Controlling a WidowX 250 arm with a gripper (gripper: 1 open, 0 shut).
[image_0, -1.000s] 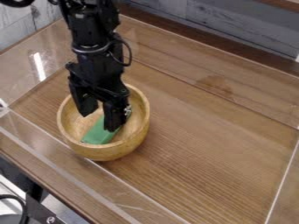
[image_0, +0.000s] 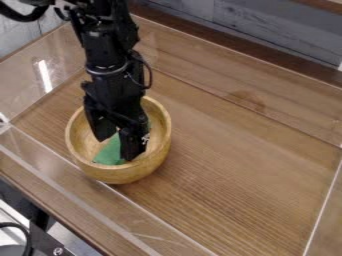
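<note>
A black robot arm hangs down into a round yellow bowl (image_0: 150, 165) on the wooden surface. Its gripper (image_0: 118, 135) is inside the bowl, open, its fingers over a green object (image_0: 110, 153) lying on the bowl's floor. The arm partly hides the green object, and whether the fingers touch it is unclear.
A broad stretch of bare wooden surface (image_0: 251, 170) lies to the right and front. A pale panelled wall runs along the back. A white strip and black cables are at the left edge.
The gripper has shifted slightly within the bowl. The green object appears about where it was in the bowl. The bowl stands about where it was.
</note>
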